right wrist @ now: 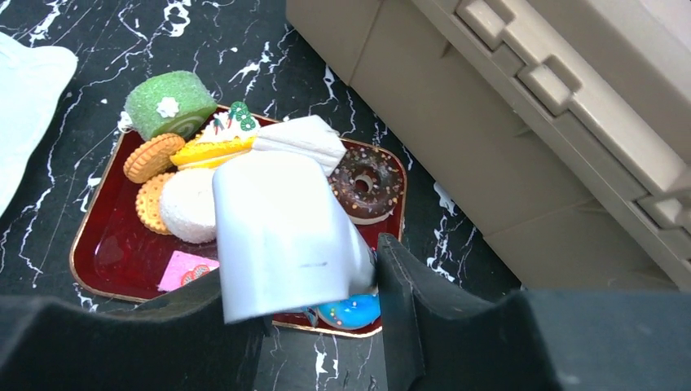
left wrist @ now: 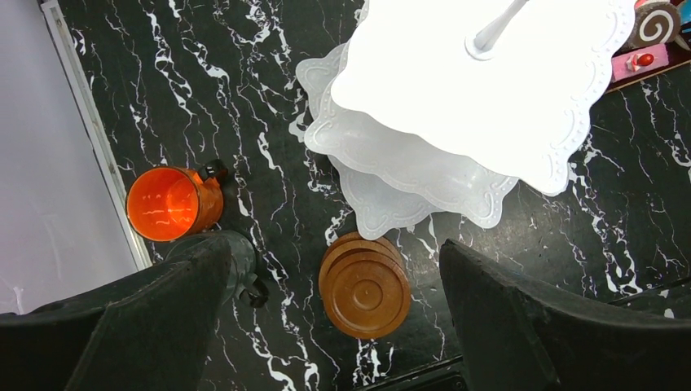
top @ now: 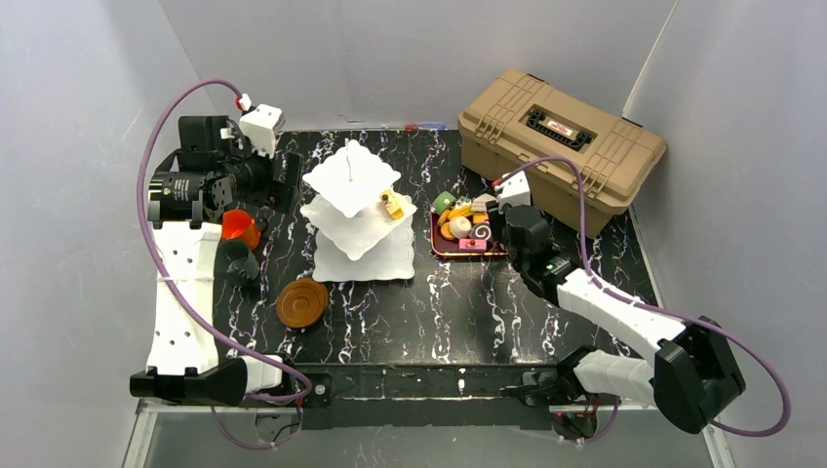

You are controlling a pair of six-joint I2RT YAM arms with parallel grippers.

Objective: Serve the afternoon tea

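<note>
The white three-tier stand (top: pixel 363 257) holds a small yellow cake (top: pixel 391 204) on its middle tier. To its right lies the red tray (right wrist: pixel 114 252), with a green roll (right wrist: pixel 171 104), biscuits (right wrist: pixel 152 157), a white round cake (right wrist: pixel 189 204), a chocolate doughnut (right wrist: pixel 367 184), a pink cake (right wrist: pixel 186 267) and a blue doughnut (right wrist: pixel 350 311). Over the tray, my right gripper is shut on a smooth white piece (right wrist: pixel 281 228), which hides part of the sweets beneath. Left of the stand, my left gripper hangs open and empty.
An orange cup (left wrist: pixel 169 204) and a dark glass cup (left wrist: pixel 242 265) stand at the left edge. Brown coasters (left wrist: pixel 367 293) lie in front of the stand. A tan case (top: pixel 561 141) rises close behind the right arm. The front right of the table is bare.
</note>
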